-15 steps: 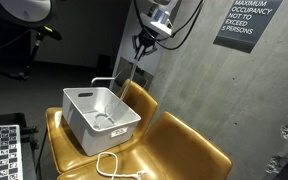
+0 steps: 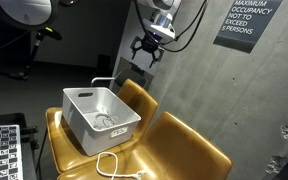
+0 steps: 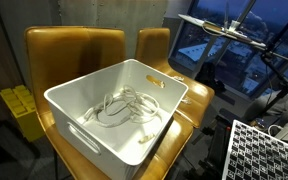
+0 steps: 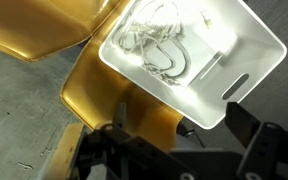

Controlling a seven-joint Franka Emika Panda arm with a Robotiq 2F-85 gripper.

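High above the white bin [image 2: 83, 103], my gripper [image 2: 145, 53] stands open with its fingers spread and nothing between them. Loose white cable [image 3: 134, 103] lies in loops inside the bin. The wrist view looks down on the same coiled cable [image 4: 167, 45], with the open gripper in the foreground. Another white cable [image 2: 108, 158] rests on the tan chair seat [image 2: 72, 157], outside the bin and in front of it. The bin sits upright on the chair.
A second tan chair [image 2: 189, 150] is beside the bin, its back raised. A black-and-white checkered board [image 3: 259, 153] is close to the bin's side. Yellow blocks [image 3: 24, 112] stand on the floor by the wall. The air around the gripper is clear.
One second ago a pale strand hung from the gripper toward the bin; now none hangs there. The fingers have opened, and the gripper has shifted slightly. The bin has stayed put.
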